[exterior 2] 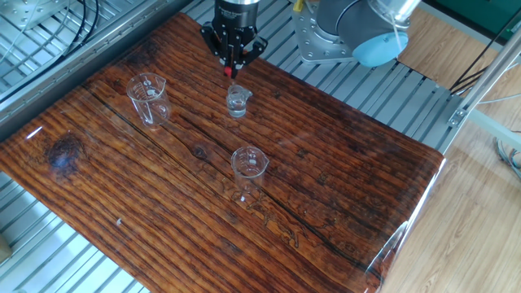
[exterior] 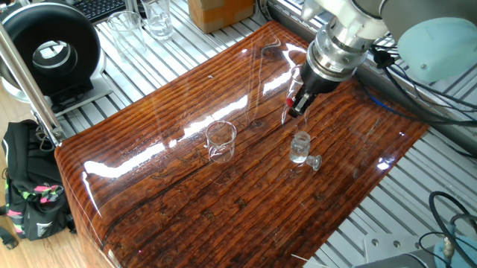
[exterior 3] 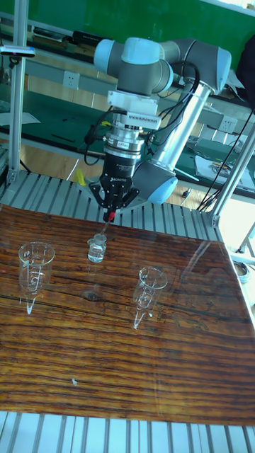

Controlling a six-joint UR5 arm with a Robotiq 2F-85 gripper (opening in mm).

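A small clear glass bottle with liquid in it stands on the glossy wooden table. Its glass stopper lies close beside it. Just above the bottle's mouth is my gripper, pointing down and shut on a thin dropper with a red bulb. The dropper's clear stem is hard to make out, and I cannot tell whether its tip is inside the bottle. Two clear glass beakers stand upright and apart from the bottle: one beaker, the other beaker.
Bare wood surrounds the glassware, with broad free room toward the table's outer edges. On the slatted metal surface stand more glass vessels and a cardboard box. Cables run alongside the table by the arm.
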